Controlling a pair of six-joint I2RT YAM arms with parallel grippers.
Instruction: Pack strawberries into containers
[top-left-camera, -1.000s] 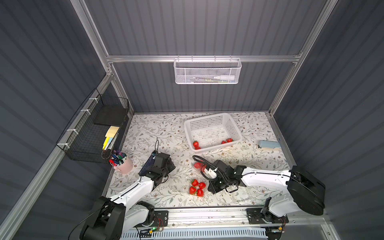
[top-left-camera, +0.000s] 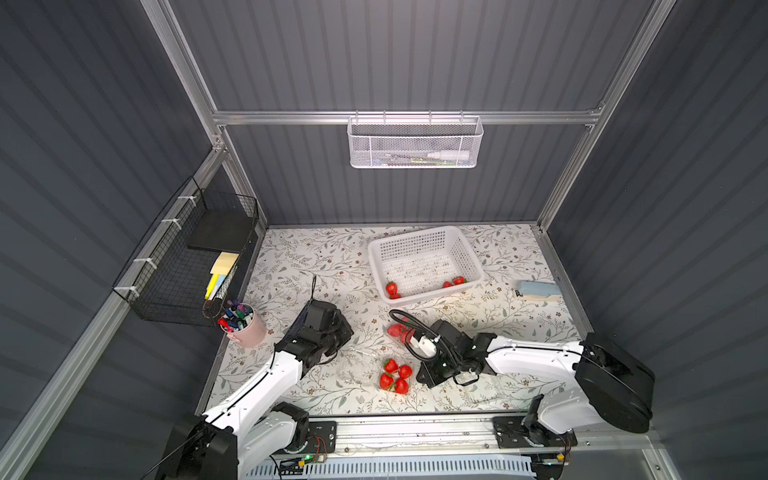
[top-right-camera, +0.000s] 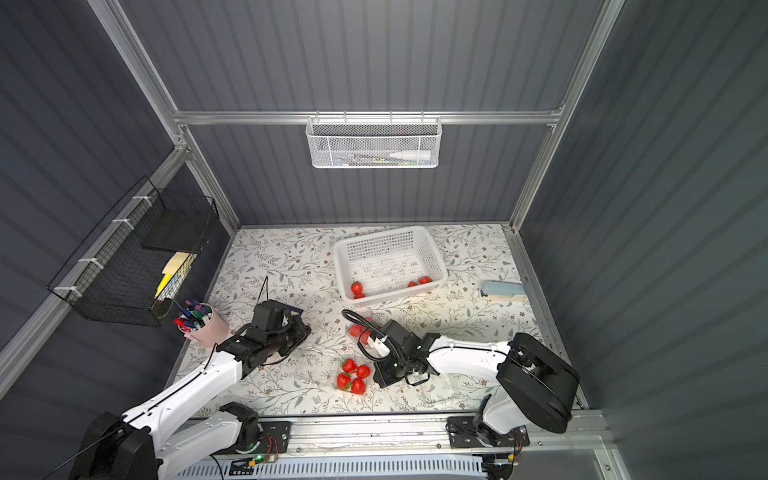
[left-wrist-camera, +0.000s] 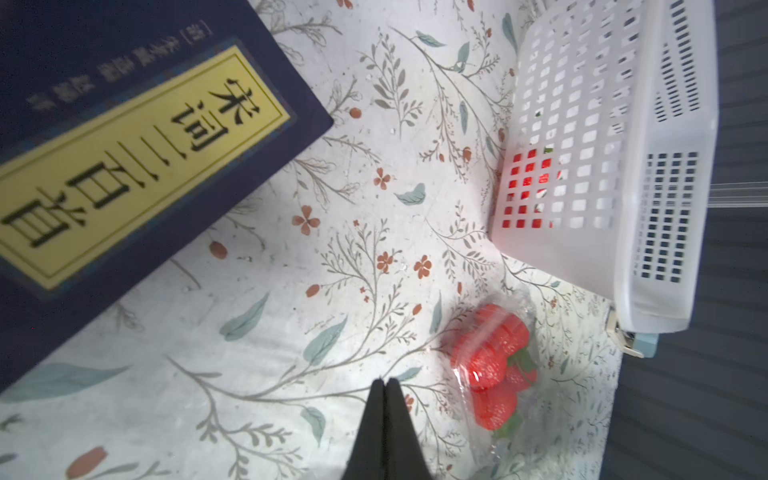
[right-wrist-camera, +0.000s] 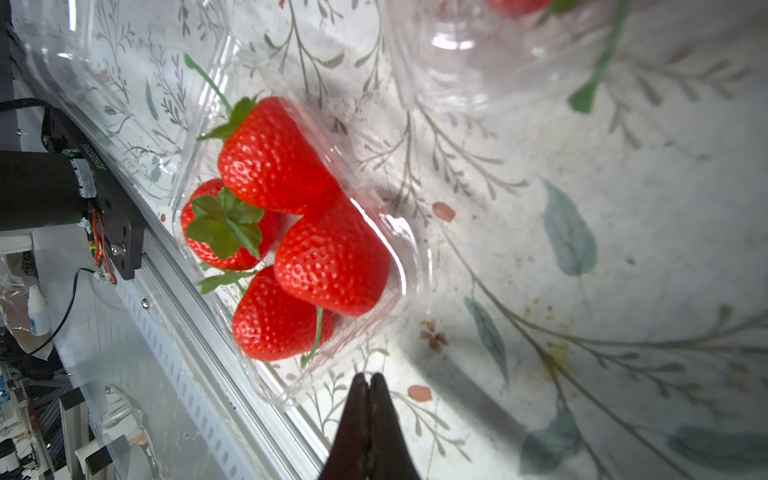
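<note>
A clear container (right-wrist-camera: 412, 264) in the right wrist view holds several red strawberries (right-wrist-camera: 332, 256). In the top left view these strawberries (top-left-camera: 385, 381) lie near the table's front edge. Just right of them is my right gripper, shut with nothing visible between its fingers. Another clear container with strawberries (left-wrist-camera: 484, 360) sits farther back, partly hidden by the right arm in the top views. My left gripper is over the table's left part, shut and empty-looking. A white basket (top-left-camera: 424, 230) at the back holds a few strawberries (top-left-camera: 392, 289).
A dark blue book (left-wrist-camera: 144, 152) lies beneath the left arm. Pink pen cup (top-left-camera: 248, 330) and black wire basket (top-left-camera: 176, 272) stand at the left. A light blue object (top-left-camera: 538, 289) rests at the right. The table's back left is open.
My left gripper and forearm have shifted slightly toward the back, covering more of the book. Near the front, the strawberry container has moved very slightly right; the right arm is nearly still.
</note>
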